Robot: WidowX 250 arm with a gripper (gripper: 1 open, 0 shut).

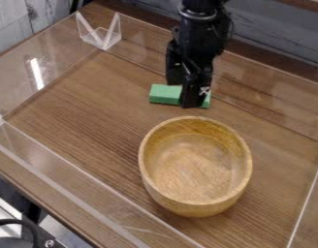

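Note:
My black gripper (188, 92) hangs from the top centre, pointed down over a small green block (162, 95), which lies on the wooden tabletop and is partly behind it. The fingers look apart; whether they touch the block cannot be told. A large tan oval bowl (194, 170) sits in the lower middle, in front of the block.
A clear plastic V-shaped piece (100, 29) stands at the back left. The table (65, 116) is bare on the left and right. Black cables lie at the lower left edge.

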